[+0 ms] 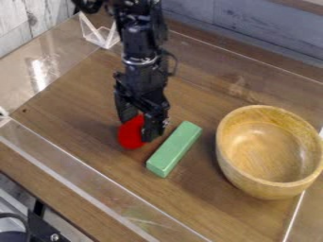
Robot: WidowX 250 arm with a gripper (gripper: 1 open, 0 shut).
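My black gripper (143,117) is lowered over a red round object (132,136), which is partly hidden beneath it. The fingers straddle or hover at the object's top, apparently open; whether they touch it is unclear. A green block (173,149) lies just to the right of the red object, apart from the gripper.
A large tan bowl (265,151) fills the right side of the wooden table. The table's left and back areas are mostly clear. A small white item (98,28) stands at the back left.
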